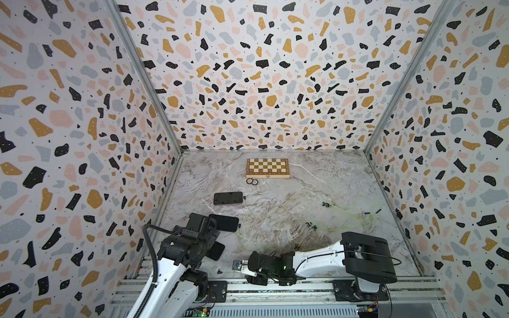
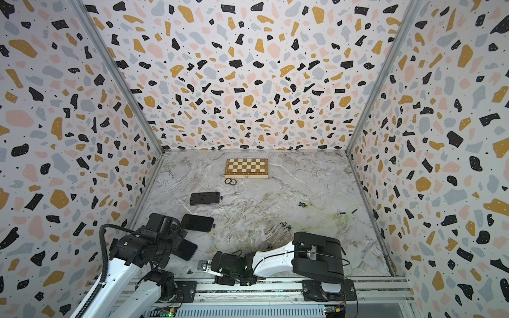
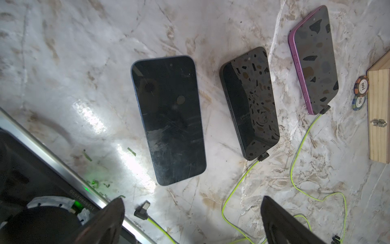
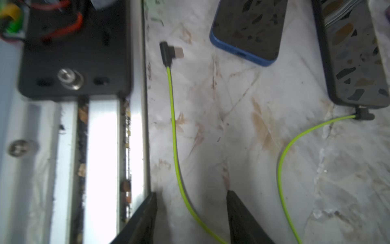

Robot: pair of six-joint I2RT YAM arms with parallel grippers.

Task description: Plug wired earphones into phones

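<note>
Three phones lie in a slanted row on the left of the table. The pink-edged phone (image 3: 314,61) and the black phone (image 3: 251,105) each have a green-wired plug seated in one end. Nothing is plugged into the blue-edged phone (image 3: 170,122). Its neighbour, a loose angled plug (image 4: 167,53) on a green cable (image 4: 175,150), lies by the table's front rail. My right gripper is part open above that cable, nothing visibly held. My left gripper stands open, with nothing in it, its fingers framing the front of the phone row.
At the back are a chessboard box (image 1: 267,168) and poker chips (image 1: 251,181). Further earphone wires and small black pieces (image 1: 311,225) lie on the right. A metal rail (image 4: 138,122) borders the table front. The middle is mostly clear.
</note>
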